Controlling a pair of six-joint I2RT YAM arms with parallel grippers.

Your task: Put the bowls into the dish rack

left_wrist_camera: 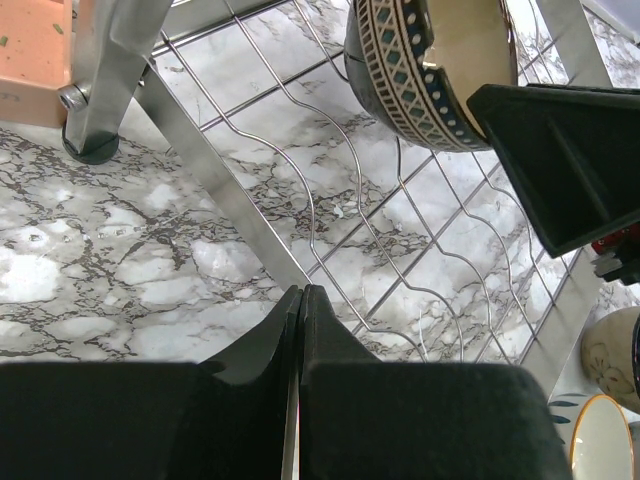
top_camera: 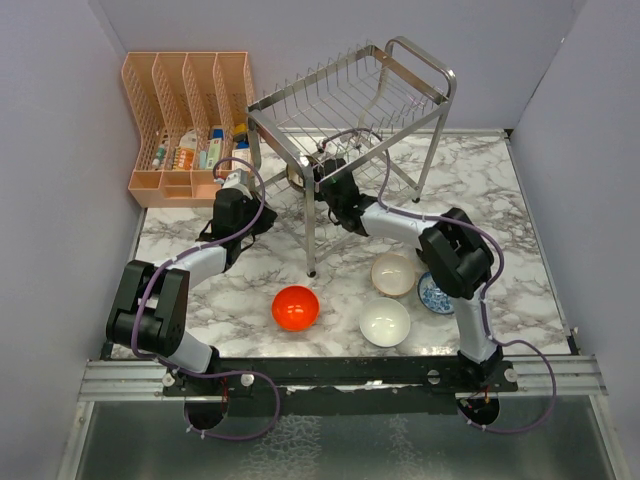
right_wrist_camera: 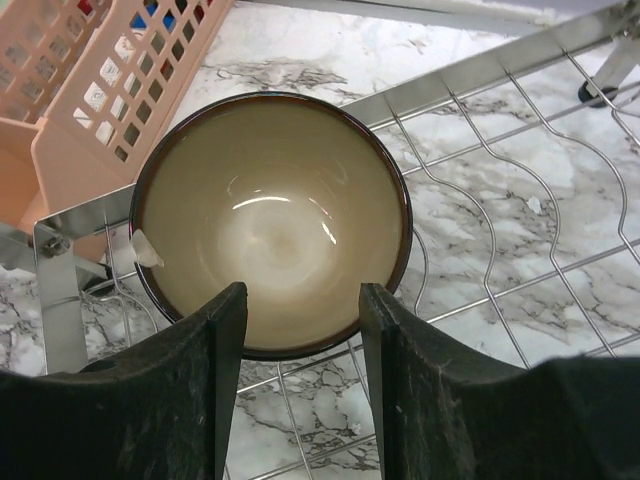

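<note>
A dark-rimmed patterned bowl point(right_wrist_camera: 270, 190) with a tan inside rests on the lower wire tier of the dish rack point(top_camera: 350, 90). My open right gripper is at its near rim; whether the fingers touch it is unclear. In the left wrist view the same bowl point(left_wrist_camera: 400, 50) has a black gripper part beside it. My left gripper is shut, nothing visible between its fingers, at the rack's left side. On the counter sit a red bowl point(top_camera: 295, 308), a white bowl point(top_camera: 385, 322), a cream bowl point(top_camera: 393, 275) and a blue-patterned bowl point(top_camera: 437, 298).
A pink organiser point(top_camera: 150, 180) with several items stands at the back left, close to the rack. The counter point(top_camera: 500, 210) has free room to the right of the rack. Walls border both sides.
</note>
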